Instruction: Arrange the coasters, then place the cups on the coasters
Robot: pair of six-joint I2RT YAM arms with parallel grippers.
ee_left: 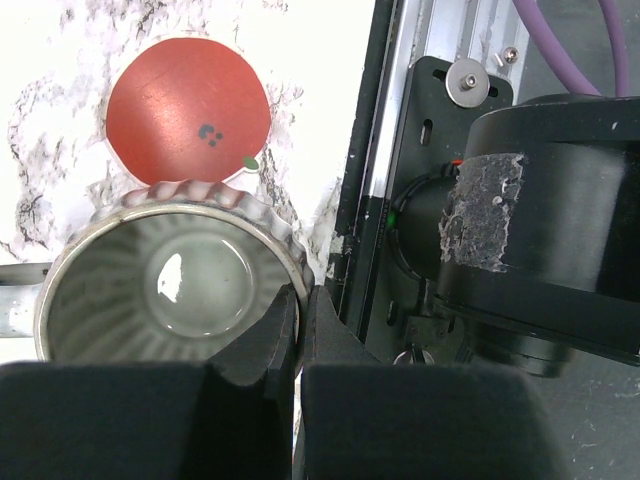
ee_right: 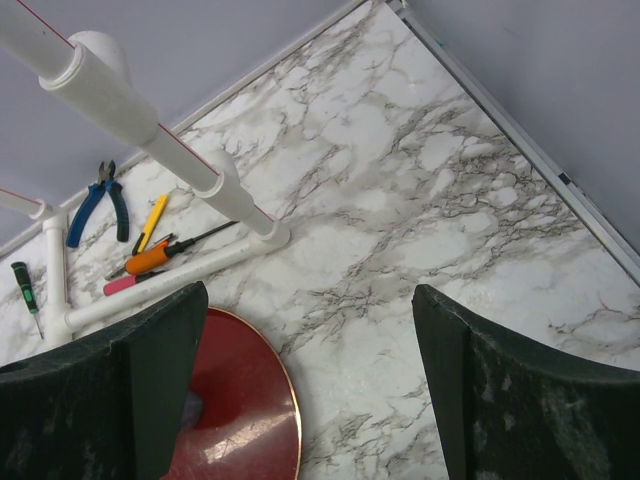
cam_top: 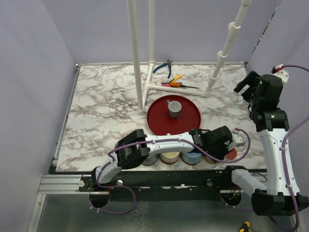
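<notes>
A ribbed cup with a grey-green inside [ee_left: 190, 270] fills the lower left of the left wrist view. My left gripper is shut on its rim, one finger inside and one outside. Just beyond the cup lies a round red coaster [ee_left: 185, 110] with a dark paw mark; the cup's edge overlaps it in this view, and I cannot tell whether they touch. From above, the left hand hides most of the cup, while the red coaster [cam_top: 231, 154] shows at the front right. My right gripper hangs open and empty at the right side.
Grey, cream [cam_top: 170, 157] and blue [cam_top: 191, 158] cups line the front edge. A red tray [cam_top: 159, 118] holds a grey mug [cam_top: 174, 109]. White pipes [cam_top: 178, 90] stand behind, with pliers [cam_top: 163, 66] and screwdrivers nearby. The table's left half is clear.
</notes>
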